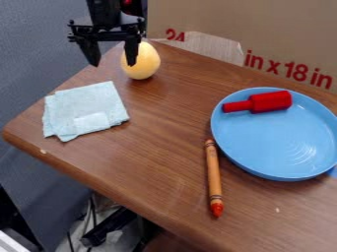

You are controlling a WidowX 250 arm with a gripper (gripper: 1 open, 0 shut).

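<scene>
My black gripper [110, 53] hangs at the top left of the camera view, its two fingers apart and pointing down, just above and left of a pale yellow ball-like object [144, 63] near the table's back left. A folded light-blue cloth [82, 111] lies on the wooden table [149, 167]. A blue plate [277, 148] at the right carries a red cylinder with a thin handle [270, 100]. An orange crayon-like stick [212, 182] lies left of the plate.
A cardboard box [263, 39] stands along the back edge. The table's left edge drops to the floor beside the cloth. The middle of the table is clear.
</scene>
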